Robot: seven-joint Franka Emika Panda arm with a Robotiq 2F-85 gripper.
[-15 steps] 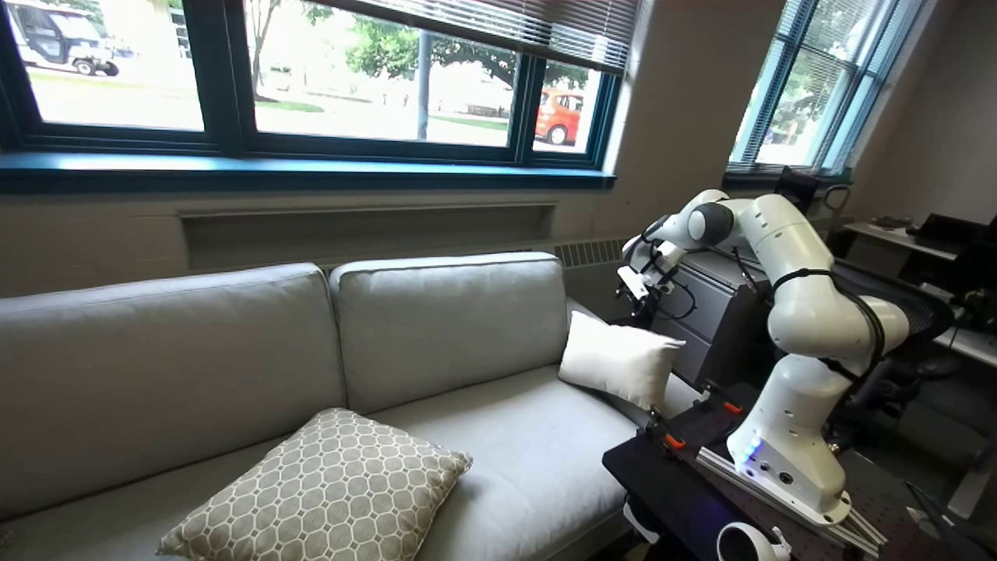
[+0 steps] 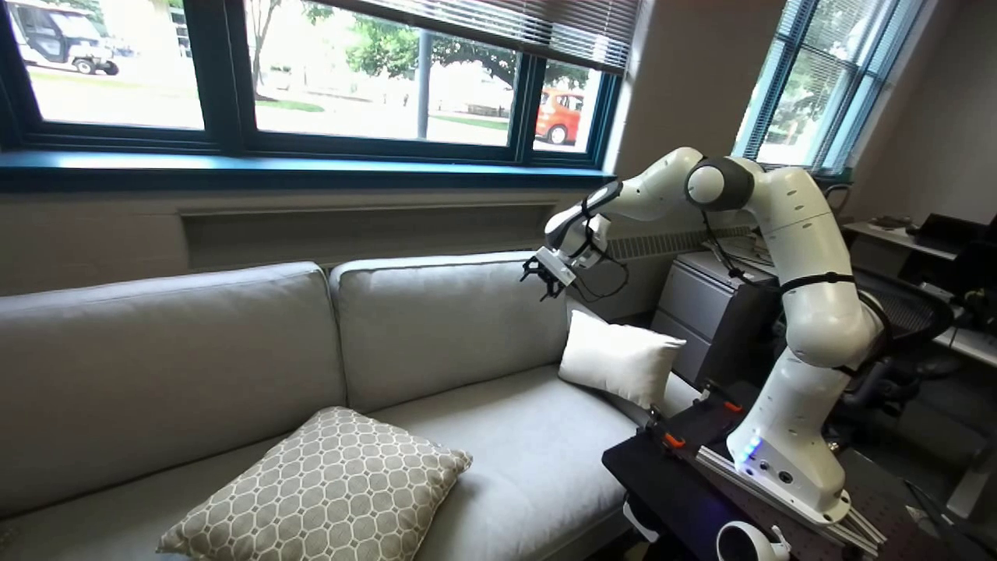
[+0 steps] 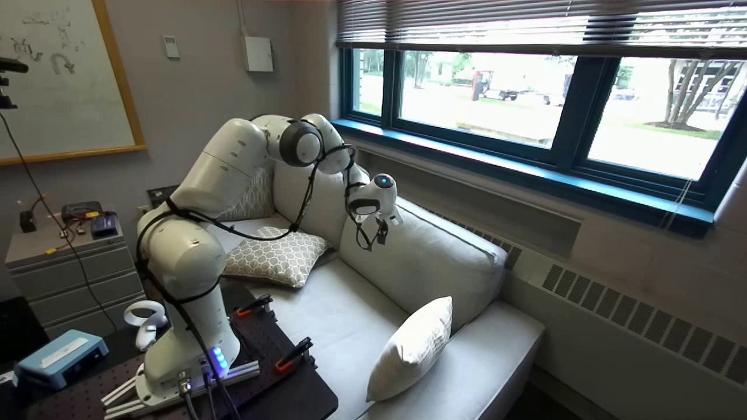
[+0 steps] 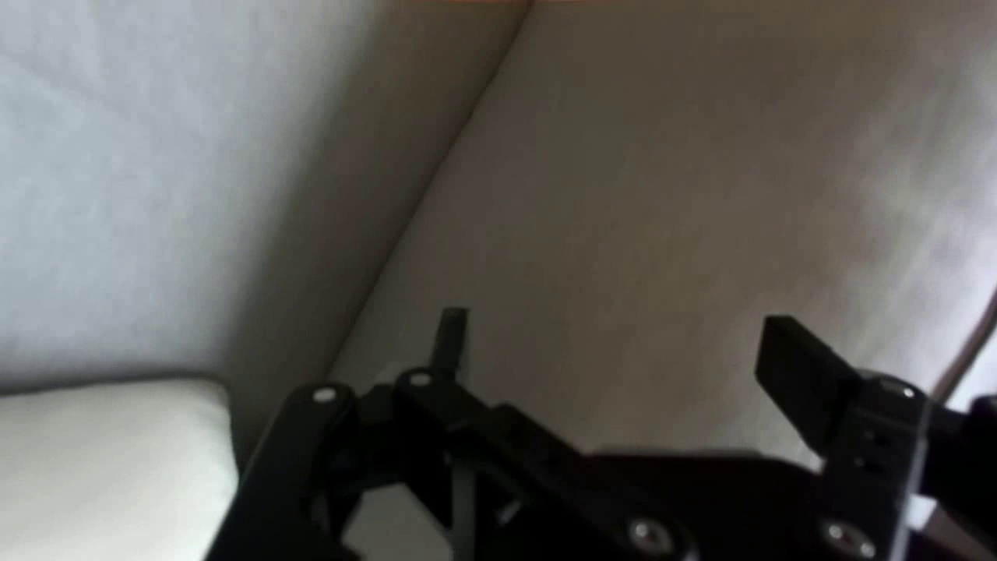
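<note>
My gripper (image 2: pixel 542 280) hangs in the air near the right backrest cushion (image 2: pixel 439 318) of a grey sofa, its fingers open and empty. In the wrist view the two black fingers stand wide apart, the right finger (image 4: pixel 808 383) clear of anything, with sofa fabric behind. A plain white pillow (image 2: pixel 621 360) leans at the sofa's right arm; one corner of this white pillow (image 4: pixel 112 467) shows at the lower left of the wrist view. On the seat farther left lies a patterned beige pillow (image 2: pixel 322 486), apart from the gripper.
A dark table (image 2: pixel 654 467) with orange-marked clamps (image 3: pixel 294 356) carries the arm's base beside the sofa. Behind the backrest run the blue window sill (image 3: pixel 525 175) and a vent grille (image 3: pixel 644 329). The seat (image 3: pixel 336 301) between the pillows is bare.
In exterior view 1 the arm has reached out and risen, carrying the gripper left from beyond the white pillow to the backrest. Both pillows look unmoved.
</note>
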